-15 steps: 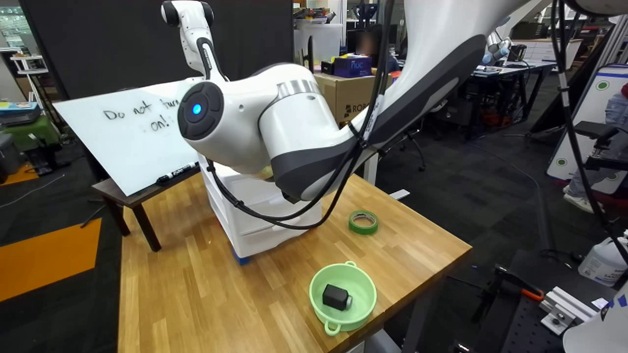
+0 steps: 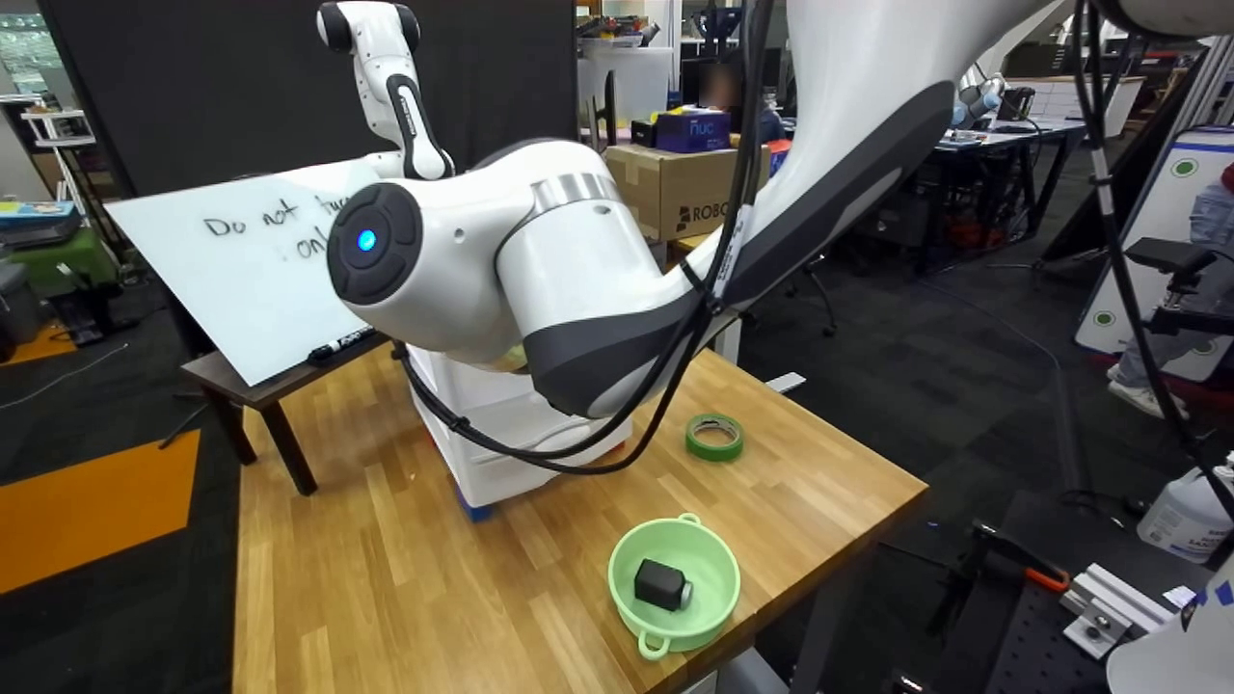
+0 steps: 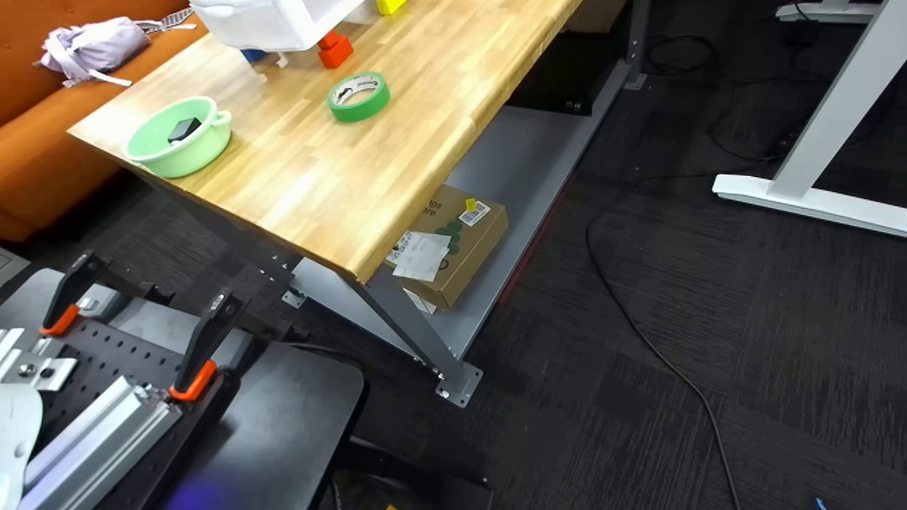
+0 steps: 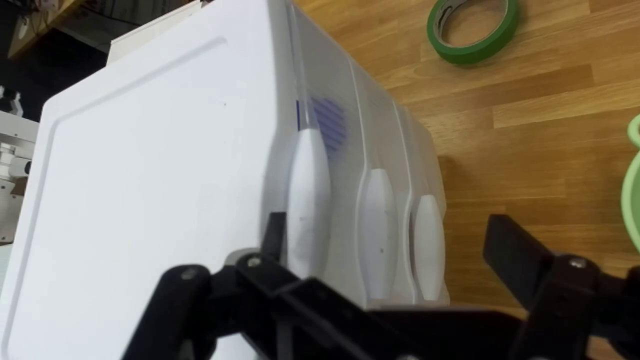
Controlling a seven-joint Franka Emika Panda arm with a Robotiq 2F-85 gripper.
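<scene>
A white drawer unit (image 4: 156, 162) fills the left of the wrist view, its translucent front carrying a top handle (image 4: 309, 204), a middle handle (image 4: 378, 234) and a lower handle (image 4: 428, 247). My gripper is open over that front. One finger (image 4: 274, 237) is just left of the top handle, by the unit's upper edge; whether it touches cannot be told. The other finger (image 4: 516, 258) stands well out to the right, past all the handles. In exterior view 1 the arm hides the gripper and much of the drawer unit (image 2: 509, 463).
On the wooden table (image 2: 382, 555), a green bowl (image 2: 723, 567) holding a black block (image 2: 659, 584) stands near the edge. A green tape roll (image 2: 713, 438) lies to the drawer unit's right. Red blocks (image 3: 336, 51) sit beside the unit. A whiteboard (image 2: 243, 272) leans behind.
In exterior view 1 the arm's wrist has shifted a little left and downward, its cable loop sinking with it. The bowl, tape and drawer unit look unmoved.
</scene>
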